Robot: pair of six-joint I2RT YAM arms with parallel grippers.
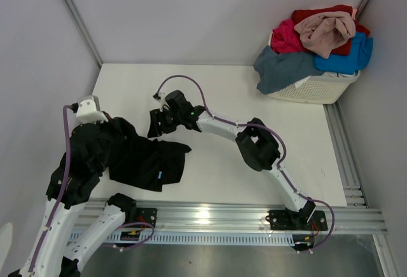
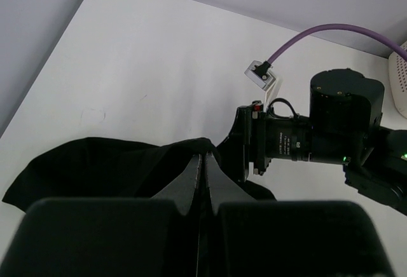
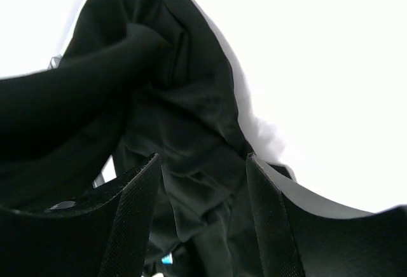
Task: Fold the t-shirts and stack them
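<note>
A black t-shirt (image 1: 143,166) lies crumpled on the left part of the white table, a small light-blue tag (image 1: 159,175) showing near its front. My left gripper is shut on a raised fold of this black cloth, which bunches at its fingertips. From above, the left arm covers part of the shirt. Over the shirt's back right side hangs my right gripper, open, with black cloth below and between its fingers in the right wrist view. A lifted part of the shirt (image 3: 63,105) fills the left of that view.
A white basket (image 1: 315,91) heaped with red, pink, blue and grey garments stands at the back right corner. Bare table (image 1: 292,156) spreads across the middle and right. My right arm (image 1: 254,143) reaches over the middle.
</note>
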